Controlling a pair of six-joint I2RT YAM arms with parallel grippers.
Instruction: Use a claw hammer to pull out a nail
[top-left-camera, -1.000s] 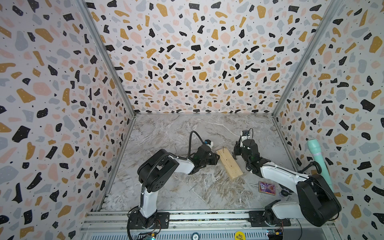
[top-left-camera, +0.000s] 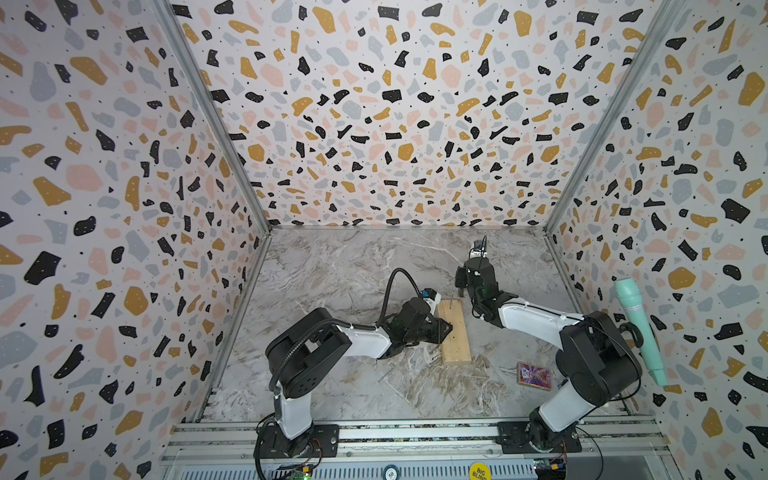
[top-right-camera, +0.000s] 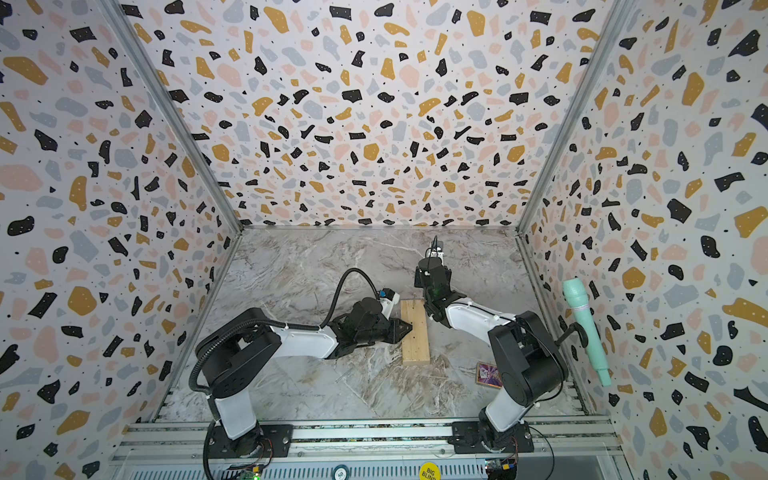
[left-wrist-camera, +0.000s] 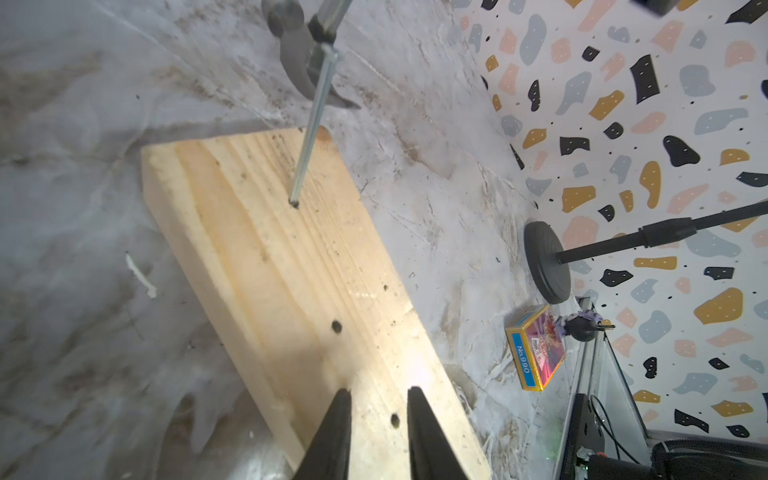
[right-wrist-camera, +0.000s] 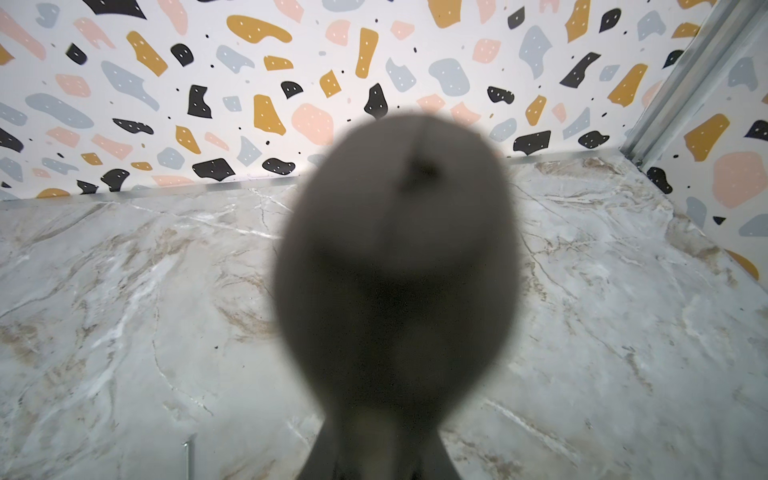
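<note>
The pale wooden board (top-left-camera: 456, 340) lies on the marble table, and a long nail (left-wrist-camera: 309, 132) stands out of its far end, tilted slightly. Grey hammer metal with a curved claw (left-wrist-camera: 302, 64) is close to the nail's head in the left wrist view; whether it grips the nail cannot be told. My right gripper is shut on the hammer, whose dark handle (right-wrist-camera: 396, 280) fills the middle of the right wrist view. My left gripper is over the near part of the board, its fingers (left-wrist-camera: 339, 432) a small gap apart; contact with the wood is unclear.
A small colourful box (top-left-camera: 533, 375) lies right of the board. The mint-green tube (top-left-camera: 640, 328) is at the right wall. The table's back and left are clear.
The board has turned from slanted to nearly straight. My left gripper has moved right, over the board. My right arm has shifted left, bringing its gripper near the board's far end.
</note>
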